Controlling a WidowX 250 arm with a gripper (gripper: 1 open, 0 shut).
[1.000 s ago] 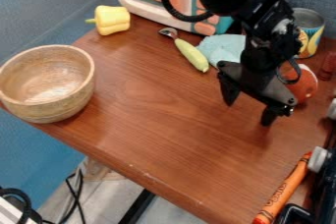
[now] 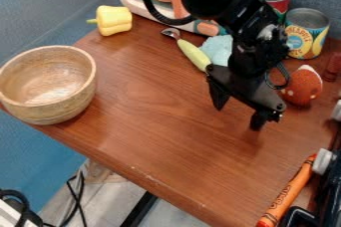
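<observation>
The black robot arm hangs from the top of the camera view, its gripper (image 2: pixel 237 108) open low over the right-middle of the wooden table, with nothing visible between its two fingers. Just right of it is an orange-red round object (image 2: pixel 304 86), apart from the fingertips. A yellow-green elongated piece (image 2: pixel 194 54) with a metal-ended handle lies behind the gripper, beside a light blue cloth (image 2: pixel 214 49).
A wooden bowl (image 2: pixel 44 110) sits at the left, a yellow pepper (image 2: pixel 112 19) at the back left. Cans (image 2: pixel 305 34) stand at the back right. An orange crayon-like item (image 2: pixel 288 196) lies near the right edge. The table's middle (image 2: pixel 147 141) is clear.
The gripper has shifted left, toward the table's middle, uncovering more of the cans and the orange-red object.
</observation>
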